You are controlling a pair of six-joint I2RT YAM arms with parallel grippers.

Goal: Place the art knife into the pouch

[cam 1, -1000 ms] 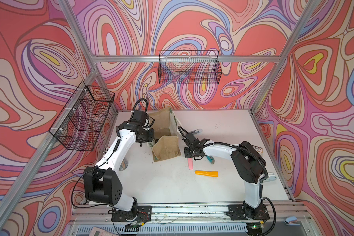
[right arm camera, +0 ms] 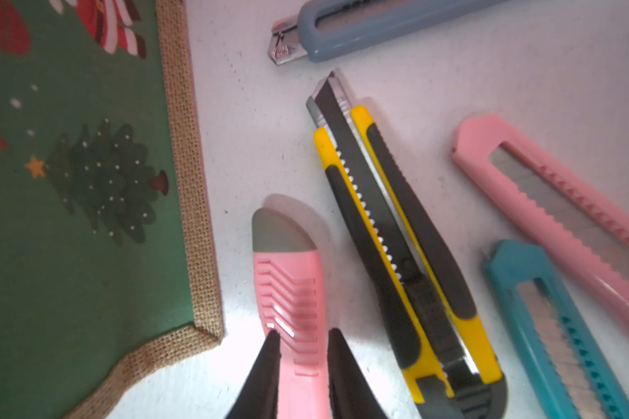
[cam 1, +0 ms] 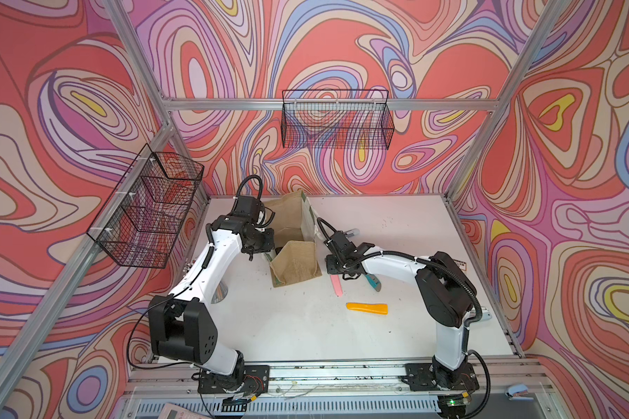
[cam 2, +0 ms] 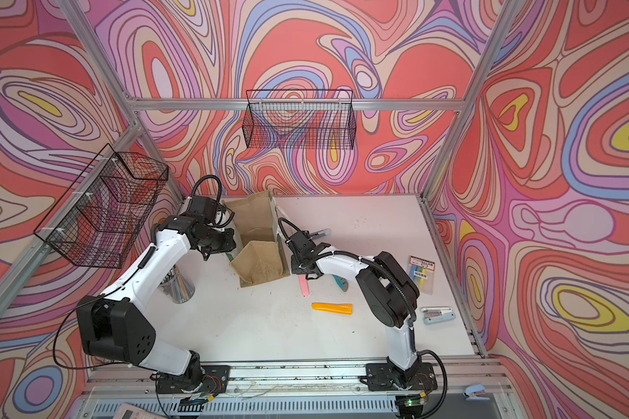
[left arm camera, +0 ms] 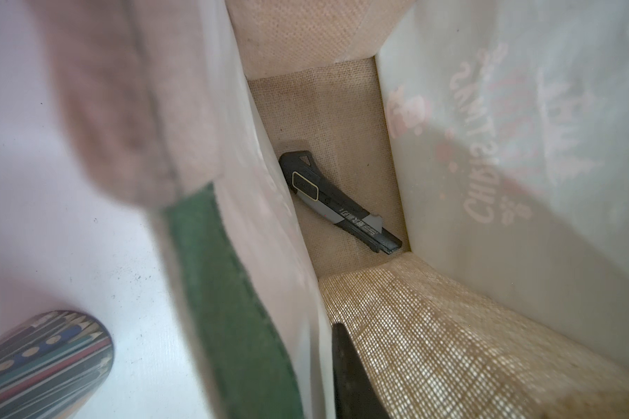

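Note:
The burlap pouch (cam 1: 293, 262) stands open at centre-left. Inside, a black and grey art knife (left arm camera: 339, 202) lies on its floor. My left gripper (cam 1: 265, 244) is shut on the pouch's left wall, seen close in the left wrist view. My right gripper is shut on a pink art knife (right arm camera: 290, 286) beside the pouch's right side. Next to it lie a yellow-black knife (right arm camera: 405, 272), another pink knife (right arm camera: 517, 167), a teal knife (right arm camera: 552, 314) and a grey-blue knife (right arm camera: 384, 24).
An orange knife (cam 1: 367, 307) lies at the front. A pencil tin (cam 2: 178, 286) stands left of the pouch. A packet (cam 2: 420, 276) and a small grey tool (cam 2: 438, 314) sit at the right edge. The back right of the table is clear.
My right arm has shifted slightly, and the pink knife under its gripper has moved a little toward the back. The left arm is unchanged.

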